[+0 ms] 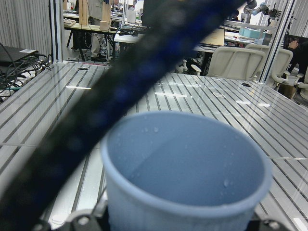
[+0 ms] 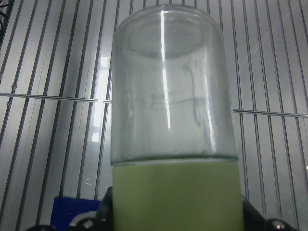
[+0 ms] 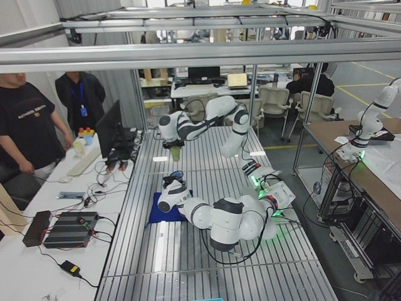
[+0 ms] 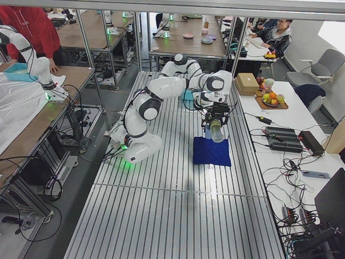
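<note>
A light blue cup [image 1: 187, 173], empty as far as shows, is in my left gripper [image 3: 175, 182], which is shut on it; it stands upright in the left wrist view, above or at the blue cloth [image 4: 211, 156]. My right gripper [image 3: 175, 147] is shut on a clear glass [image 2: 171, 96] with a green band around it, held in the air above and a little beyond the cup in the camera left view. The fingertips are mostly hidden behind the cup and glass in the wrist views.
The slatted metal table [image 4: 161, 216] is mostly clear. A light blue tray [image 4: 188, 95] sits at one end. A side desk [image 3: 69, 276] holds electronics, cables and a monitor; frame posts and rails surround the table.
</note>
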